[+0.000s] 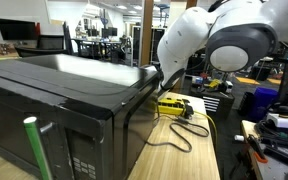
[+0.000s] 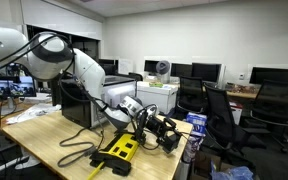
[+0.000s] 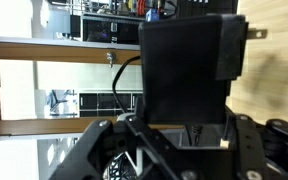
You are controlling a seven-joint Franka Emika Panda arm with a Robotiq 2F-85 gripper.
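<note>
In the wrist view, a dark, blocky object (image 3: 187,75) fills the upper middle, directly in front of my gripper. The fingers look shut on it; its exact kind cannot be made out. From exterior view 2, my gripper (image 2: 150,128) is low over the right part of the wooden table, and its grip is too small to see clearly. Exterior view 1 shows the white arm (image 1: 199,42) reaching behind the black microwave (image 1: 99,105), which largely hides the gripper.
A yellow power strip (image 2: 118,154) lies on the table near the gripper, with dark cables looping beside it. The microwave stands to the arm's side. Office chairs (image 2: 222,125) are beyond the table. Bare tabletop (image 1: 174,163) shows in front.
</note>
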